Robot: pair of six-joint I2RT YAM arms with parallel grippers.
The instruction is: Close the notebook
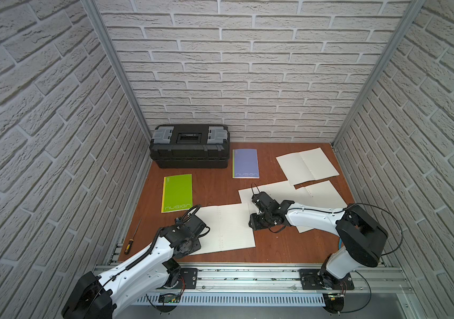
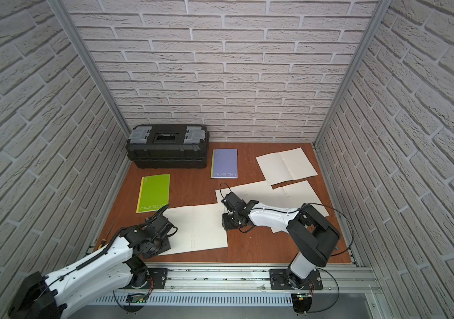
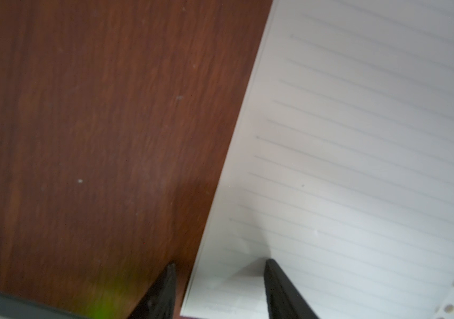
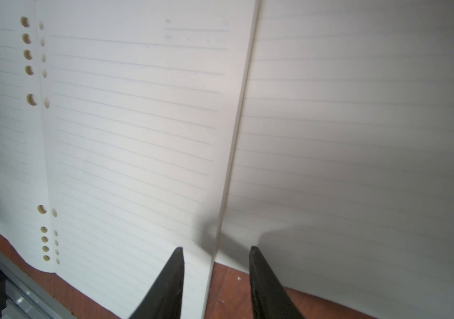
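The open notebook [image 1: 227, 228] with blank white pages lies flat near the front edge of the table, between my two arms. Over its left edge, my left gripper is part open, one finger above the wood and the other above the ruled page; nothing is clamped between them. At the opposite side, my right gripper straddles the notebook's right edge from above. Its fingertips look apart in the right wrist view, and whether they pinch anything I cannot tell. Both arms hide parts of the notebook from above.
A second open notebook [image 1: 320, 194] touches or underlies the right page's upper corner, with another open one [image 1: 307, 164] behind it. A green notebook [image 1: 177, 192], a purple notebook [image 1: 245, 163], a black toolbox [image 1: 189, 146] and a screwdriver [image 1: 129, 245] surround the area.
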